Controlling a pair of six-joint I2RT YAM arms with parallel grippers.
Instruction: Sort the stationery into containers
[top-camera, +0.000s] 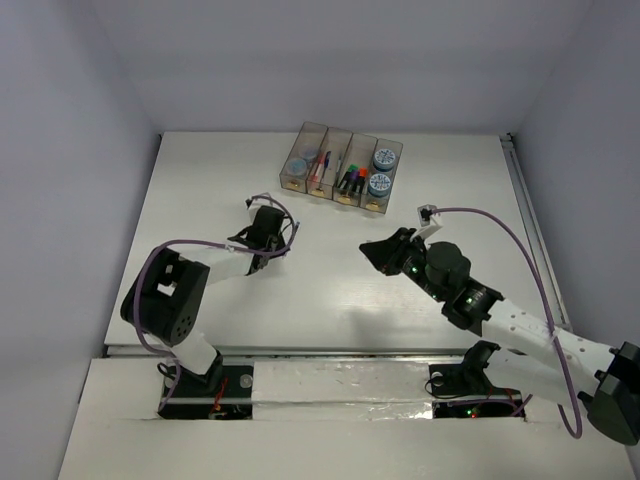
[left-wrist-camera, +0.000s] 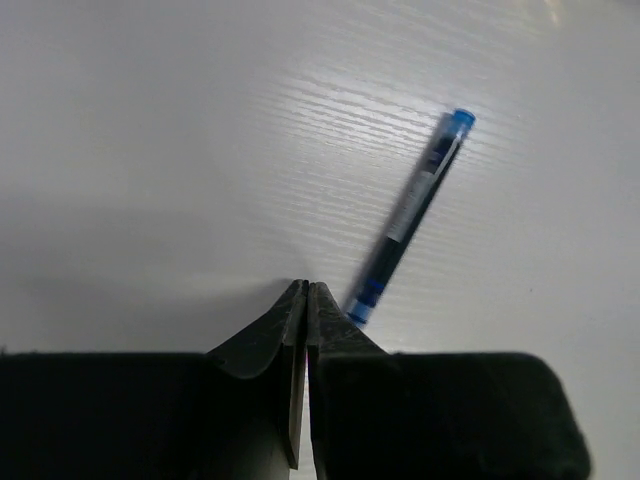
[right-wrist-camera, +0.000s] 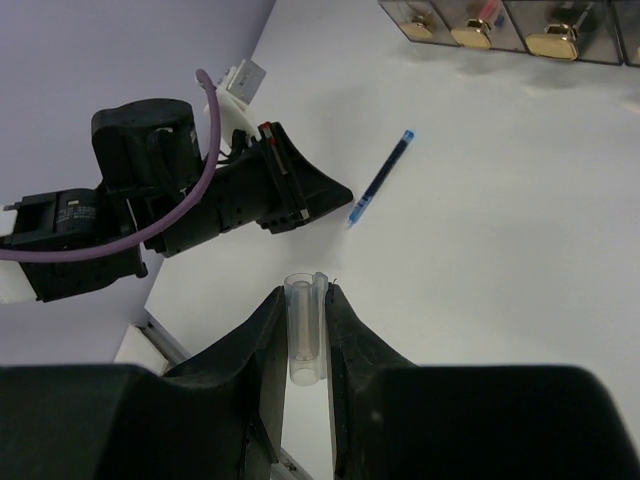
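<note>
A slim blue pen (left-wrist-camera: 411, 214) lies flat on the white table; its blue end (top-camera: 295, 228) peeks out past the left arm in the top view. My left gripper is shut beside the pen's near end, with nothing between its fingers. The right wrist view shows the pen (right-wrist-camera: 380, 177) just past the left fingertips (right-wrist-camera: 335, 193). My right gripper is shut on a clear, whitish tube-like item (right-wrist-camera: 304, 335), held above the table. From above, that item can hardly be made out at the right gripper (top-camera: 370, 250). A clear divided organizer (top-camera: 318, 133) stands at the back.
Round tins (top-camera: 380, 184) fill the organizer's right compartment, markers (top-camera: 360, 177) the one beside it, then pens (top-camera: 322, 166), then clear round items (top-camera: 297, 167) at the left. Most table surface (top-camera: 440, 180) is bare.
</note>
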